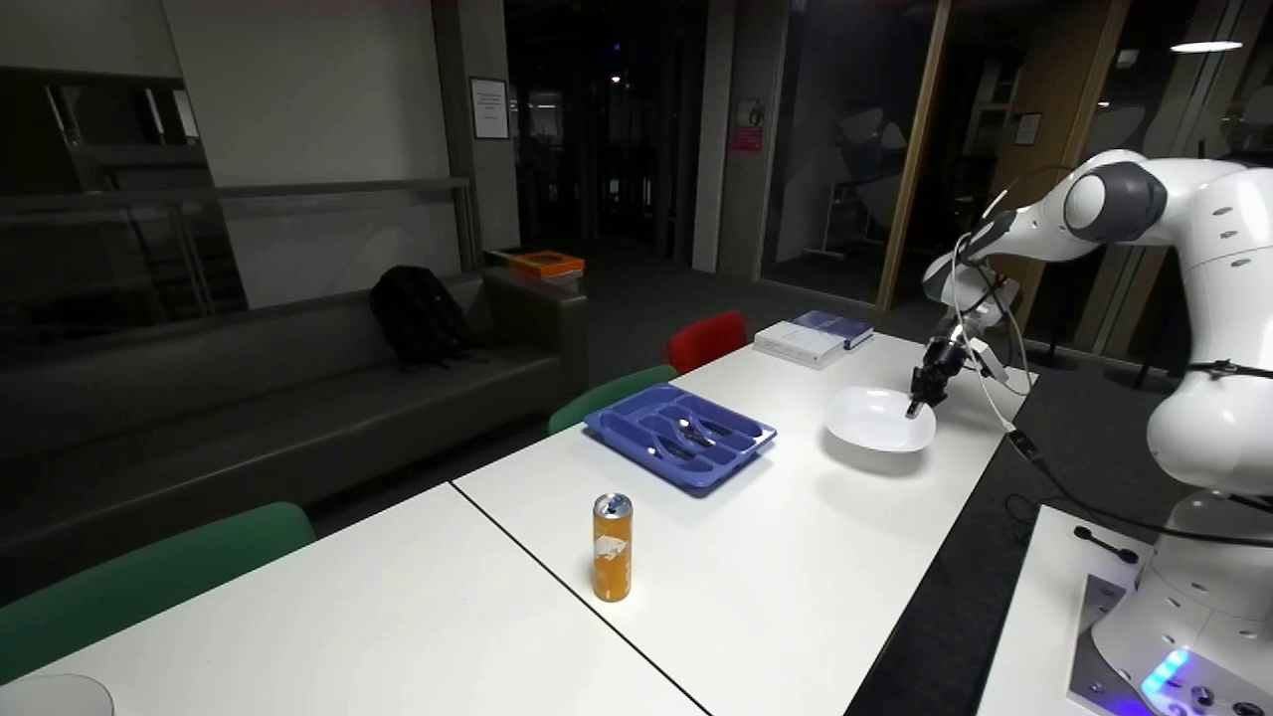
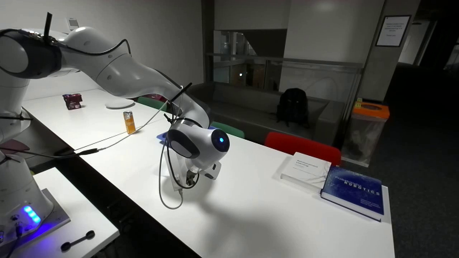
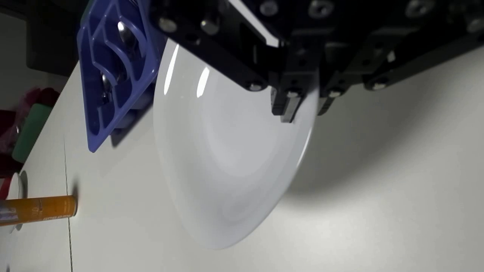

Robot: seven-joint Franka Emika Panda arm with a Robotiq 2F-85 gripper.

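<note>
A shallow white dish (image 1: 877, 420) is held by its right-hand rim in exterior view 1, and my gripper (image 1: 916, 406) is shut on that rim. In the wrist view the white dish (image 3: 240, 131) looks tilted, one finger (image 3: 290, 106) inside it and the other past its edge, with the gripper pinching the wall between. A shadow falls on the table beneath; whether the dish touches the tabletop is hard to tell. From exterior view 2, the arm hides the dish and fingertips.
A blue cutlery tray (image 1: 680, 436) lies left of the dish, holding several utensils. Nearer the camera stands an orange can (image 1: 612, 549). A white book (image 1: 797, 344) and a blue book (image 2: 353, 191) sit at the table's far end. Table between can and right edge is clear.
</note>
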